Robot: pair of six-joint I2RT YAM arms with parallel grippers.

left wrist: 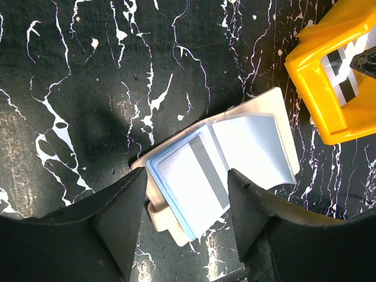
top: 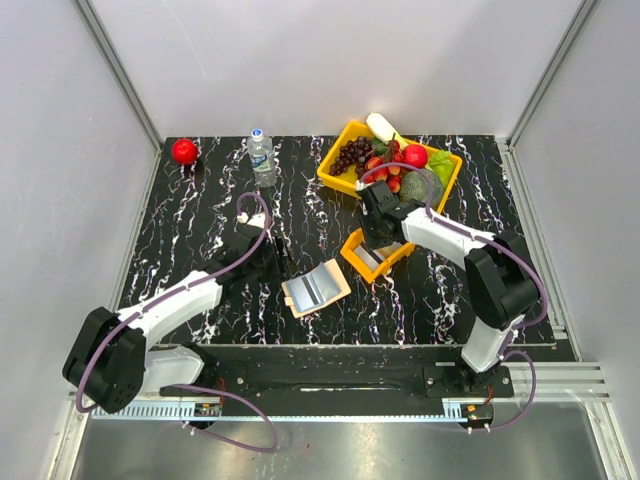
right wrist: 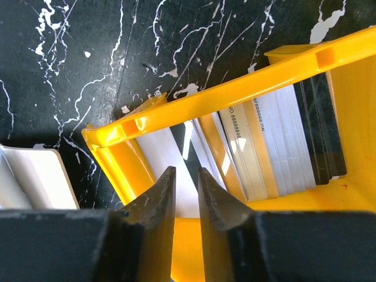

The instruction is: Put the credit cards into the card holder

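The card holder (left wrist: 261,147) lies open on the black marble table, a clear sleeve with a striped white card in it. My left gripper hangs above it, part open, nothing between its fingers. To its right, a small yellow bin (top: 355,262) holds a row of cards (right wrist: 270,141), white, tan and dark. My right gripper is over that bin, fingers a little apart at the left end of the row, above a white card (right wrist: 158,154); whether they touch it I cannot tell.
A yellow basket (top: 328,174) of fruit and vegetables stands at the back right. A water bottle (top: 261,160) and a red ball (top: 184,151) are at the back left. The table's left middle is mostly clear.
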